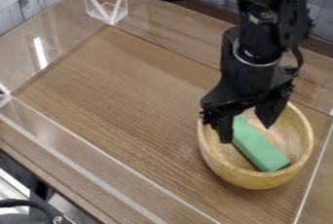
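Observation:
A round wooden bowl [255, 177] sits on the wooden table at the lower right, with a green rectangular block [260, 145] lying in it. My black gripper [243, 117] hangs over the upper part of the bowl, its fingers apart, one over the left rim and one toward the right, above the upper end of the block. Nothing shows held between them; the block's upper end is partly hidden by the gripper.
A small clear acrylic V-shaped stand [107, 10] is at the back left. The table [97, 96] is clear across the left and middle; its edge runs along the lower left, with dark cables beyond.

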